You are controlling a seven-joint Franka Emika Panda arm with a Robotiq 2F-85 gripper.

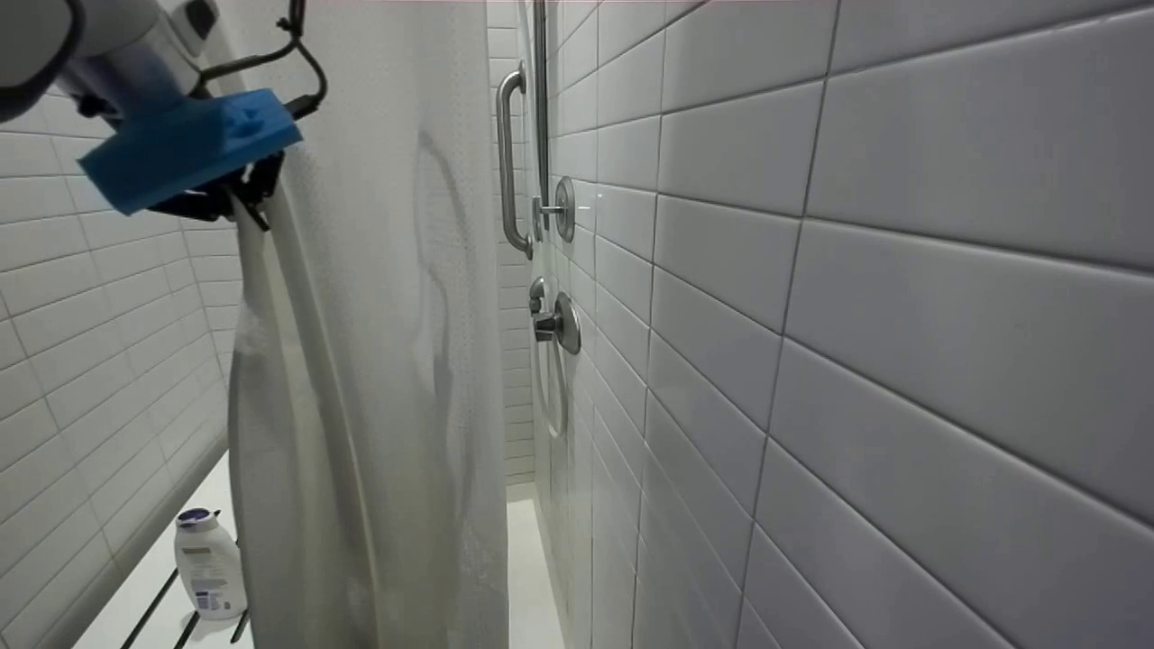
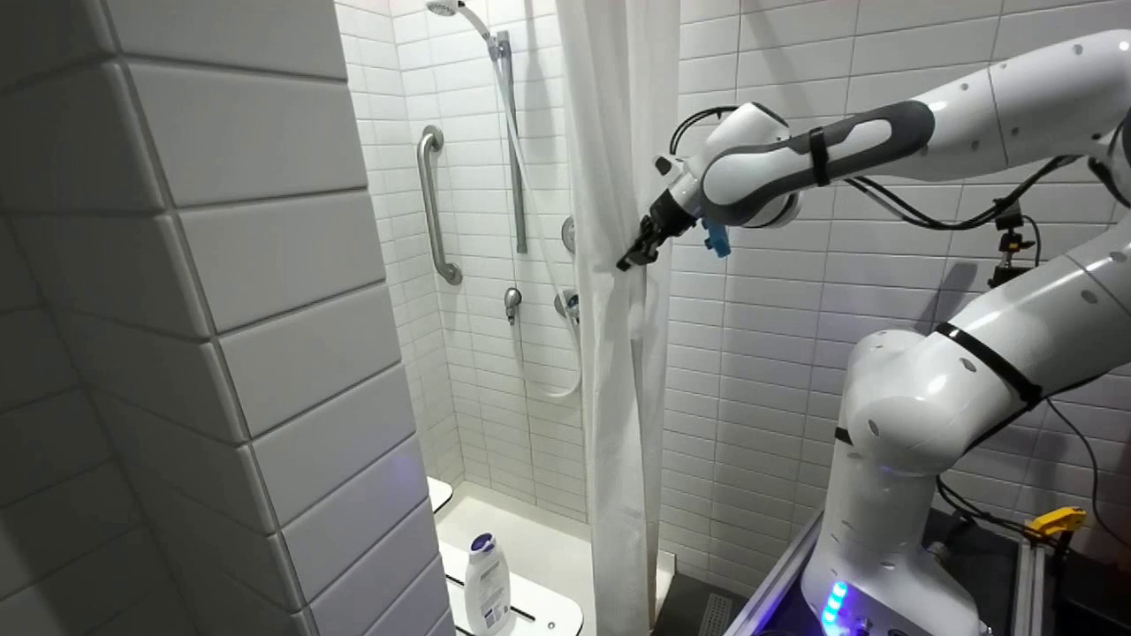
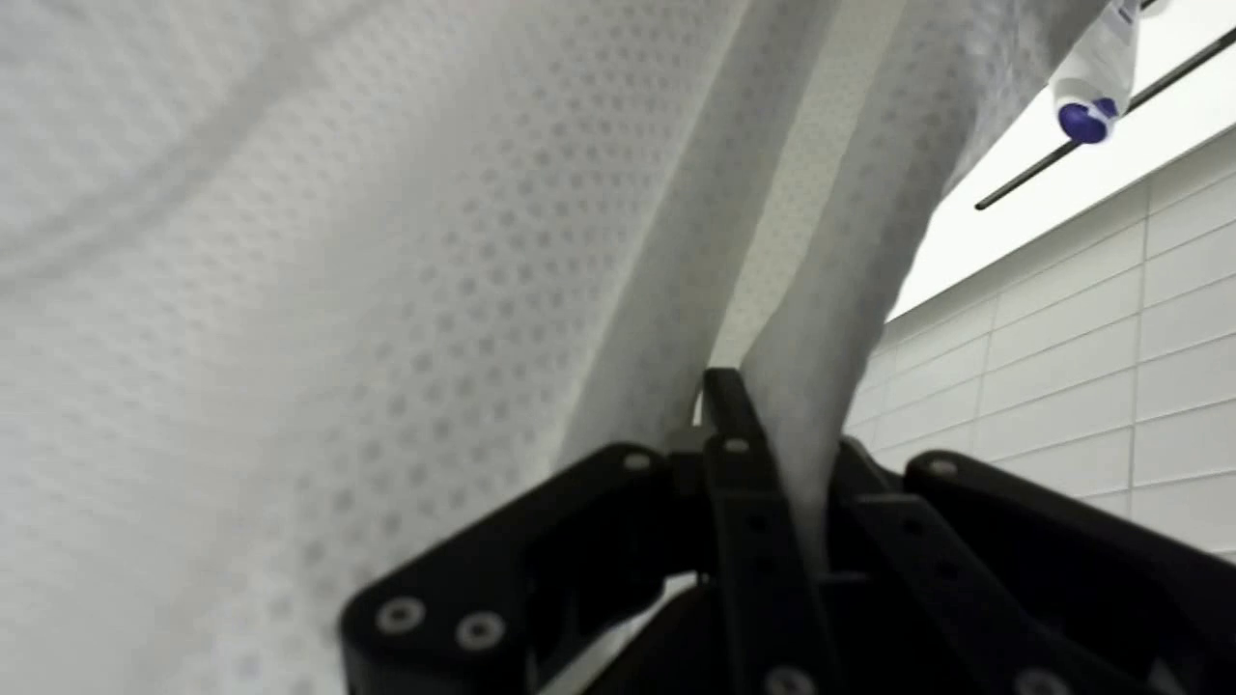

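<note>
The white shower curtain [image 1: 368, 324] hangs in folds beside the tiled wall. My gripper is shut on its edge, and in the wrist view a strip of the cloth [image 3: 805, 463] runs down between the black fingers. From the second exterior view, the curtain [image 2: 615, 403] looks bunched into a narrow column, with the gripper [image 2: 623, 263] at its front at about mid-height. In the first exterior view the gripper [image 1: 255, 222] appears at upper left, below a blue piece on the arm, and the cloth falls straight down from it.
A white bottle with a purple cap [image 2: 488, 583] stands on the slatted white bench [image 2: 551, 604] in the shower. A grab bar [image 2: 429, 207] and shower fittings line the tiled walls. A tiled pillar [image 2: 265, 318] stands at left.
</note>
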